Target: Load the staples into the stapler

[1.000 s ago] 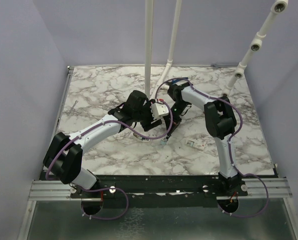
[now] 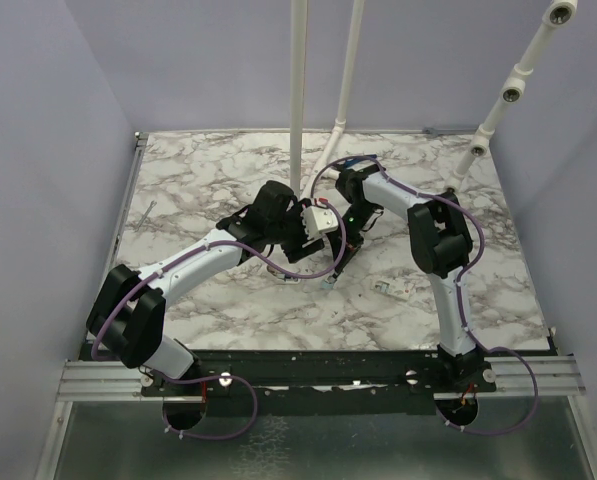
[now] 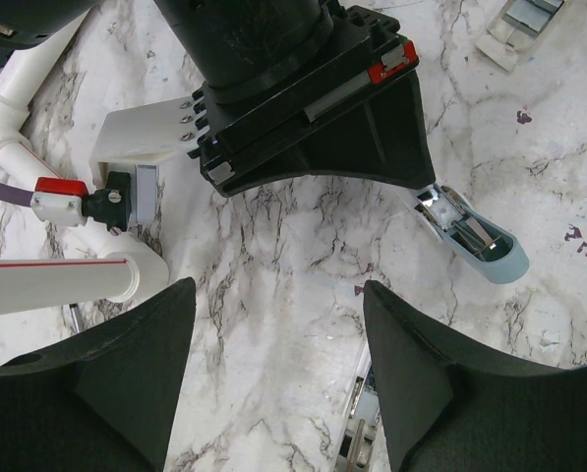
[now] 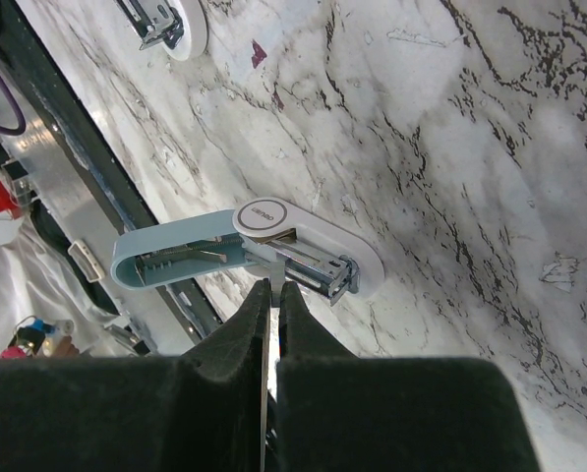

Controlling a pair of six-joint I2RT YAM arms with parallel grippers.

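Note:
A light-blue and white stapler (image 4: 183, 251) lies opened out on the marble table, its metal staple channel (image 4: 318, 267) exposed. My right gripper is shut, its fingertips right at the near edge of that channel. A small pale grey sliver shows at the tips; whether it is staples held there or part of the stapler, I cannot tell. In the left wrist view the right gripper covers one end of the same stapler (image 3: 499, 261). My left gripper stands open above bare marble, nothing between its fingers.
A second opened stapler (image 3: 362, 423) lies below the left gripper's right finger. Another pale piece (image 3: 519, 28) rests to the far right, seen also as a small pale object (image 2: 391, 290) from above. White pipes (image 2: 298, 90) stand behind the arms. The table's front is mostly clear.

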